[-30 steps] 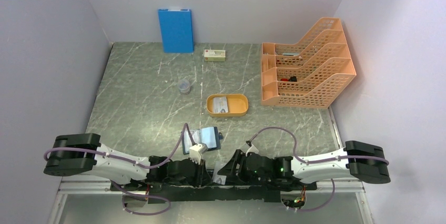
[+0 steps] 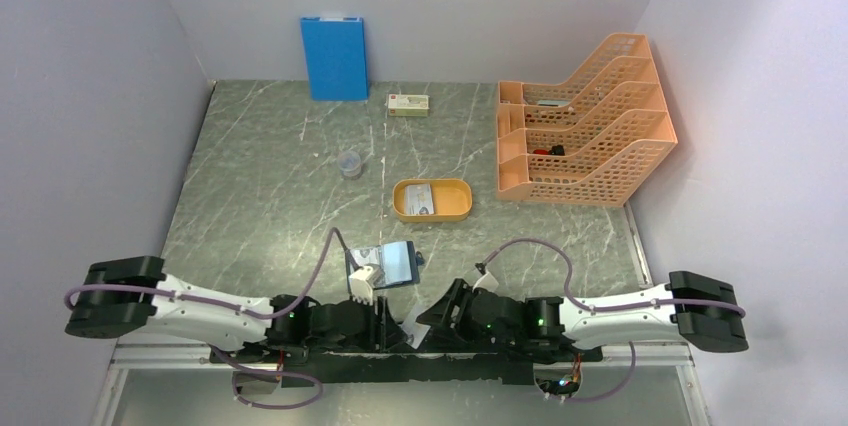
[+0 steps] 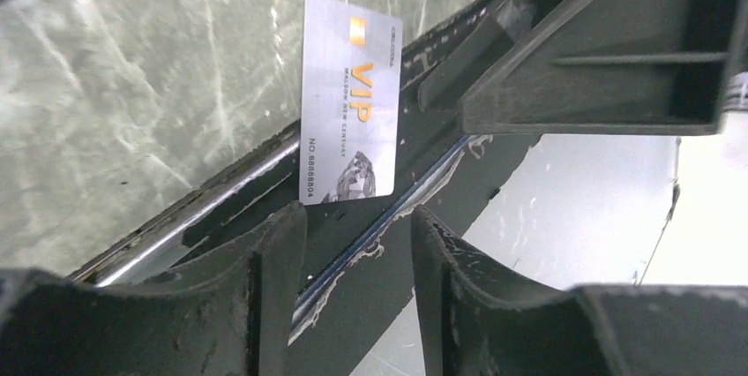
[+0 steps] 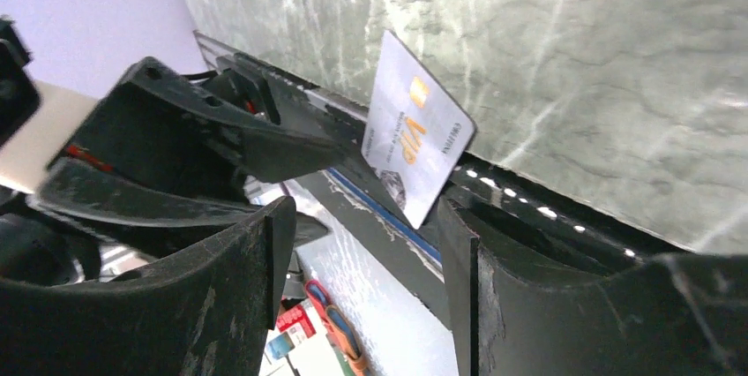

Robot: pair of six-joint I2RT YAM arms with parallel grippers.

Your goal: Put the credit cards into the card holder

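A silver VIP credit card [image 3: 351, 102] lies across the dark front edge of the table; in the top view the card [image 2: 413, 327] shows between the two grippers. My left gripper is part open, its fingertips at the card's near end, and no grip on it shows. The right wrist view shows the left gripper's fingers just short of the card [image 4: 416, 133]. My right gripper stands open, nothing between its fingers. Behind the left gripper, the card holder [image 2: 397, 264] lies open on the table, partly hidden by that arm.
A yellow tray [image 2: 458, 200] with a card in it is in mid-table. Farther off stand a small clear cup [image 2: 350, 164], a small box [image 2: 408, 105], a blue folder [image 2: 335, 58] and an orange rack [image 2: 590, 126]. The left of the table is clear.
The left arm has shifted a little to the left. The right arm moved slightly right. The card has turned and now lies more tilted between the grippers.
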